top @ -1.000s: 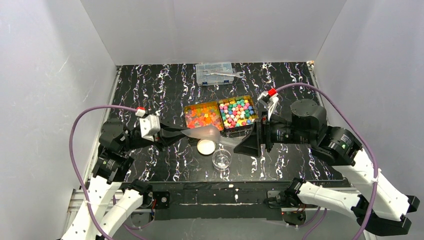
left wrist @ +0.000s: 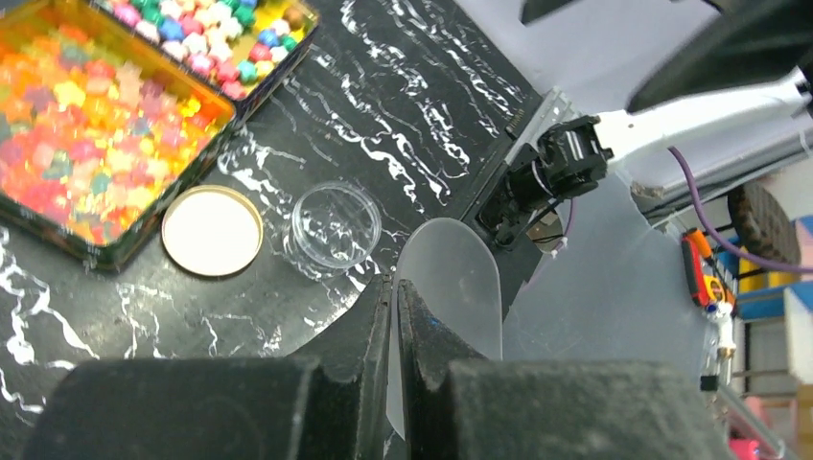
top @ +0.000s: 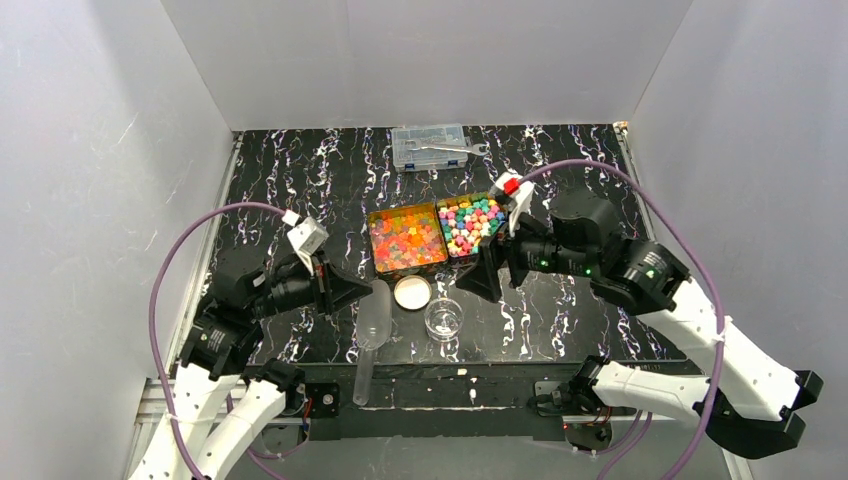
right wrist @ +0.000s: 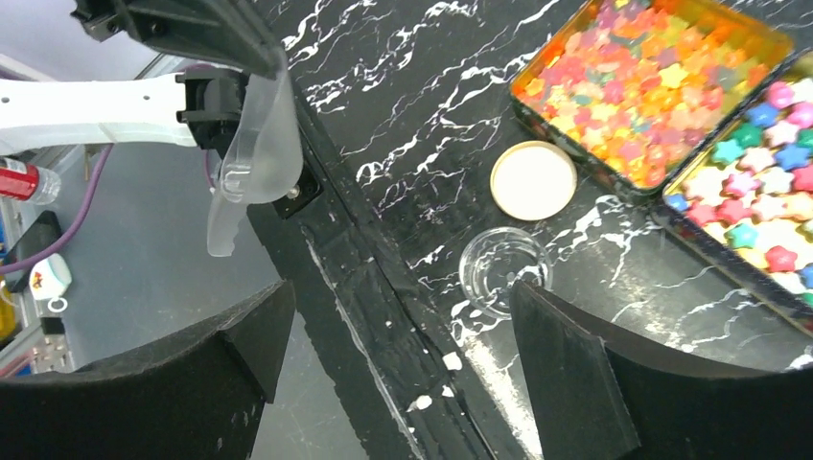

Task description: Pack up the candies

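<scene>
A translucent scoop hangs from my left gripper, which is shut on the edge of its bowl; the handle points down toward the front edge. In the left wrist view the scoop's bowl rises from between the shut fingers. My right gripper stands open and empty, right of the clear round jar. Left of the jar lies a round pale lid. Orange, translucent star candies fill one tray; bright multicoloured star candies fill the other tray beside it.
At the back of the table sits a clear plastic case with a wrench on top. Bare table lies to the right of the jar. The front edge runs just before the jar.
The scoop has swung from stretching rightward toward my right gripper to hanging downward from the left one. My right gripper went from beside the scoop's handle to apart from it, and its arm shifted left lately.
</scene>
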